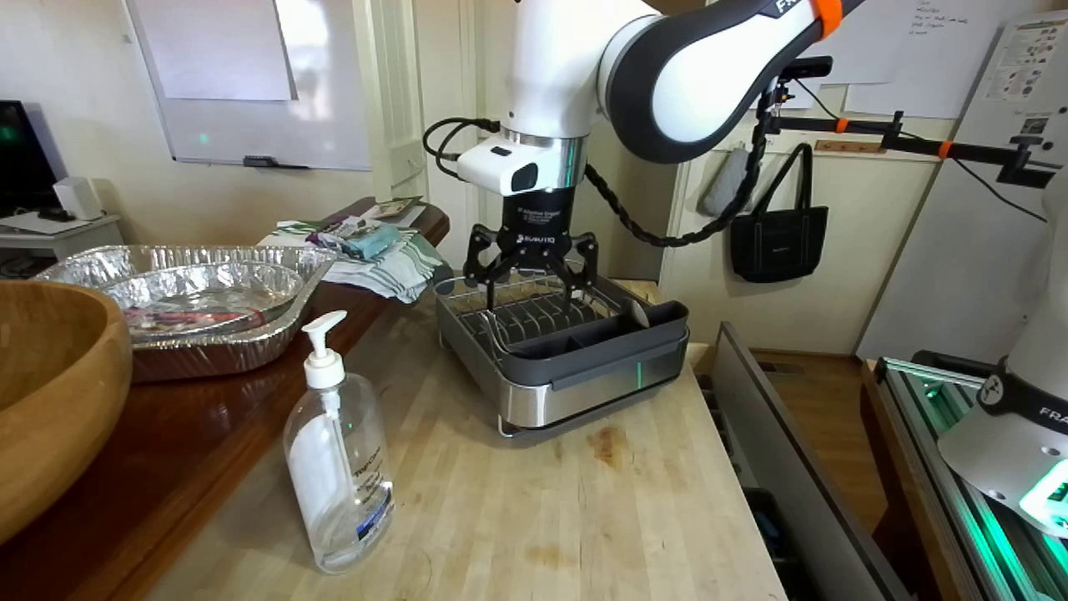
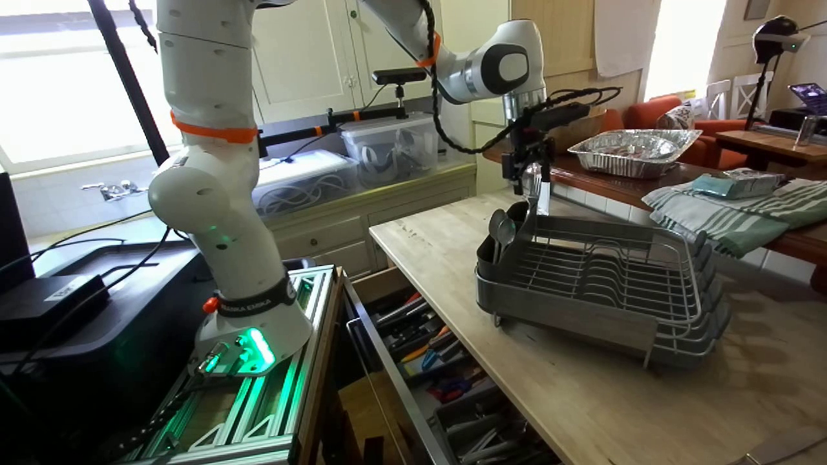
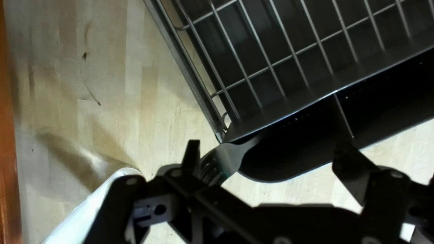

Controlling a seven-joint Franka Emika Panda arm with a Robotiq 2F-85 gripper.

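Observation:
My open gripper (image 1: 530, 297) hangs above the dish rack (image 1: 601, 392), and its fingers are empty. In the wrist view, a fork (image 3: 228, 158) leans out of the end of the dark utensil holder (image 3: 284, 158). Its tines lie close beside the left fingertip (image 3: 191, 154), partly covered by that finger. Whether they touch cannot be told. From the other side, the gripper shows edge-on near the fork's upright head, above the holder (image 2: 504, 267). Two spoons (image 2: 504, 230) stand at the holder's opposite end.
A pump bottle (image 1: 340, 471) stands on the wooden counter (image 1: 561, 521) in front of the rack. An open drawer (image 2: 434, 356) of utensils and tools runs along the counter edge. Foil trays (image 1: 225, 351) and a wooden bowl (image 1: 60, 401) sit to the left.

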